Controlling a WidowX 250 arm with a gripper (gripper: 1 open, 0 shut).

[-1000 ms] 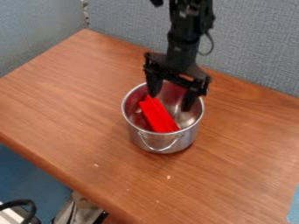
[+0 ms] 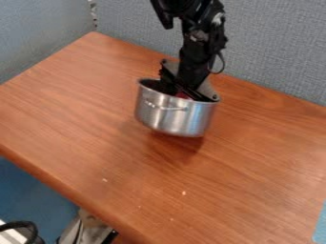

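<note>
A silver metal pot [image 2: 176, 116] is held tilted above the wooden table [image 2: 90, 143], right of centre toward the back. The black gripper [image 2: 188, 90] reaches down at the pot's upper rim, its lower part inside or behind the rim. Whether it is open or shut cannot be seen. Only a small bit of red shows inside the pot; the rest of the contents is hidden by the rim and arm.
Grey padded walls stand behind and at the left of the table. The table is bare to the left, front and right of the pot. Cables and other dark items lie off the table at the lower left.
The pot has been lifted and now shows more of its side. The red object, clear earlier, is mostly hidden. The arm has moved with it.
</note>
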